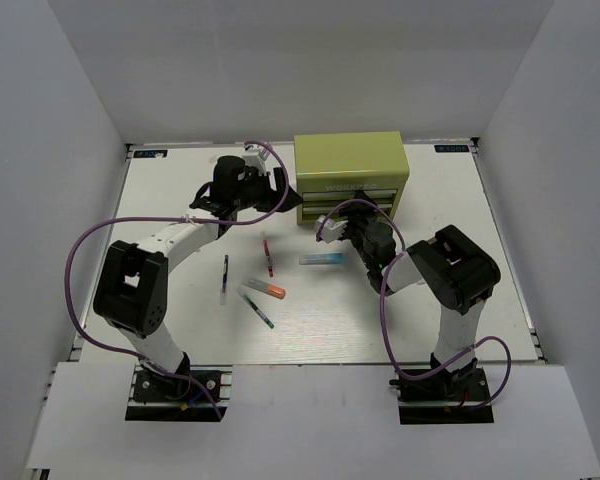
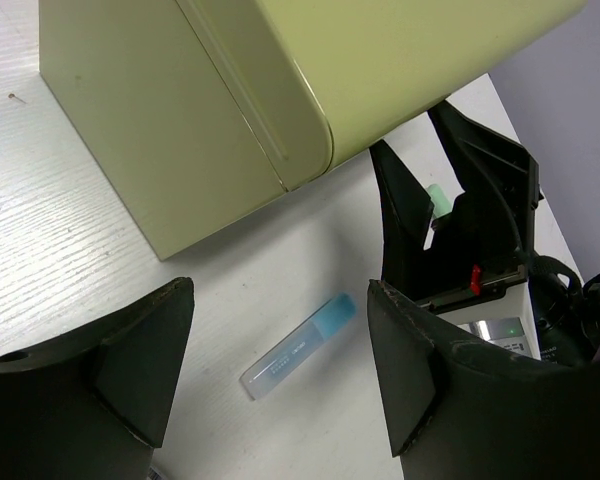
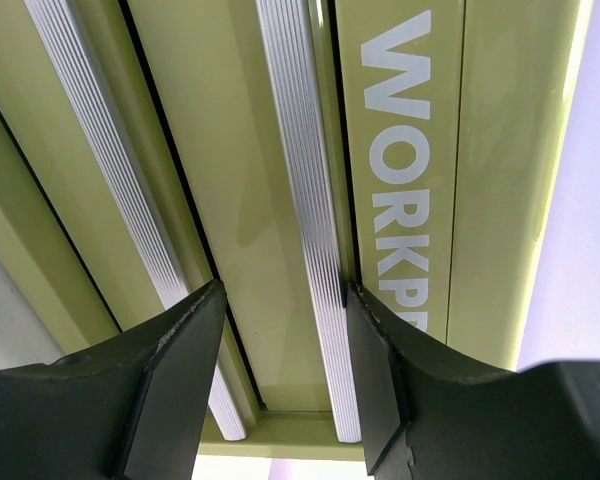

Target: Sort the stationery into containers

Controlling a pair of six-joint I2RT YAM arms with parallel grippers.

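An olive-green drawer cabinet (image 1: 350, 155) stands at the back, its drawers closed. My right gripper (image 1: 361, 203) is at the cabinet's front. In the right wrist view its fingers stand part open, one at the edge of the upper silver handle strip (image 3: 305, 150), the other over the lower silver strip (image 3: 115, 150); I see no grip on either. Left of the cabinet, my left gripper is open and empty. On the table lie a blue-capped clear item (image 2: 298, 346), an orange-ended one (image 1: 267, 288), a red pen (image 1: 268, 258), a blue-black pen (image 1: 224, 278) and a green-black pen (image 1: 256, 309).
A small green object (image 2: 439, 201) shows behind the right gripper's fingers in the left wrist view. Bare white table (image 1: 330, 320) is free at the front and along the far right. Purple cables trail from both arms.
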